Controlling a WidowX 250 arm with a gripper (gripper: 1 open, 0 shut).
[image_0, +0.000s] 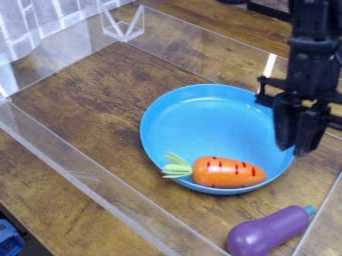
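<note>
A toy carrot (230, 171) lies in the lower part of a blue bowl (187, 115). A purple toy eggplant (265, 232) lies on the wooden surface below the bowl. My dark gripper (286, 120) hangs over the bowl's right side, above and right of the carrot, apart from it. The fingers are blurred, and I cannot tell how far open they are.
Clear plastic walls edge the wooden surface (94, 100). A blue object (8, 240) sits at the bottom-left corner. The wood left of the bowl is clear.
</note>
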